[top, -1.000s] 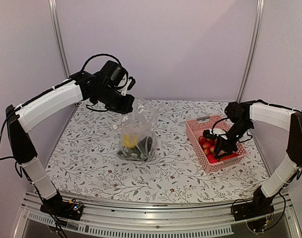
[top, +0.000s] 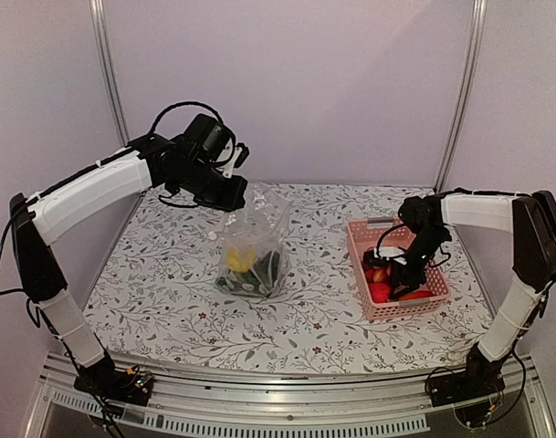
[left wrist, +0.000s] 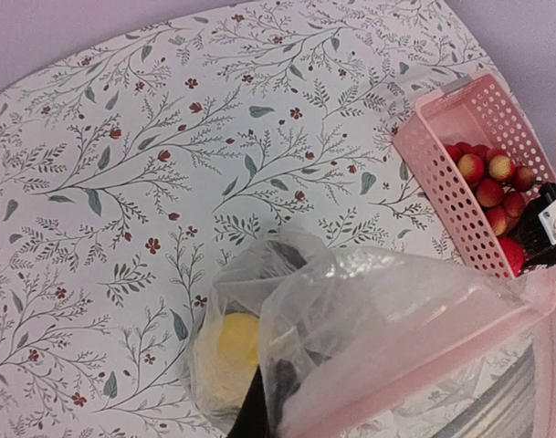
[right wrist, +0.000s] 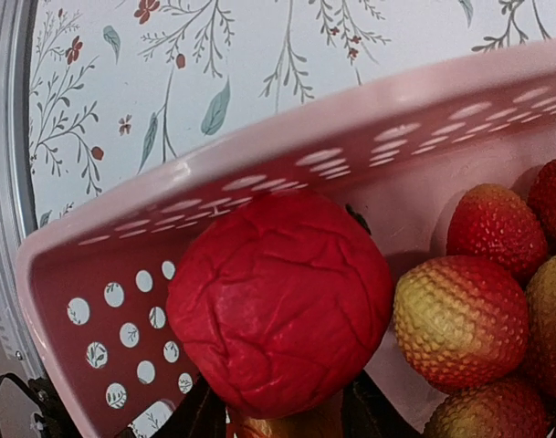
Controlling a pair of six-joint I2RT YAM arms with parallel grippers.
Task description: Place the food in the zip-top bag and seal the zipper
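Note:
The clear zip top bag (top: 259,224) stands open-mouthed on the table, a yellow food (top: 240,260) and dark green pieces in its bottom. My left gripper (top: 234,203) is shut at the bag's upper edge; the film runs up to its fingers in the left wrist view. Inside the pink basket (top: 407,311), my right gripper points down with its fingers apart. Just beyond the fingertips, at their level, lies a round, wrinkled red food (right wrist: 282,301). Whether the fingers touch it I cannot tell.
Several red-yellow fruits (right wrist: 460,319) fill the basket beside the red food. The basket's perforated wall (right wrist: 122,319) stands close by the right gripper. Bare patterned tablecloth (top: 319,274) lies between bag and basket.
My right gripper has moved lower and slightly left in the basket. The basket has turned and shifted a little. The left arm and the bag look unchanged.

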